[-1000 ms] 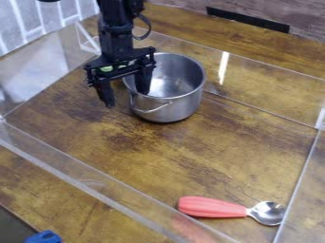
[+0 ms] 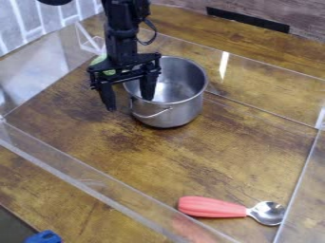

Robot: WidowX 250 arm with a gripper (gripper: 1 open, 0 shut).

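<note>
My black gripper [image 2: 127, 90] is at the left side of a steel pot [image 2: 178, 106], its two fingers spread apart around or just beside the near-left rim. One finger hangs outside the pot and the other reaches over its opening; whether either touches the pot cannot be told. The pot stands upright with a wire handle on its front. A green object is partly hidden behind the gripper.
A spoon with a pink handle [image 2: 214, 206] lies at the front right. A blue item [image 2: 42, 237] is at the bottom left corner. Clear plastic walls border the wooden table [image 2: 114, 161], whose middle is bare.
The gripper has shifted slightly at the pot's left side, a little lower than about a second ago. The pot has moved slightly, if at all.
</note>
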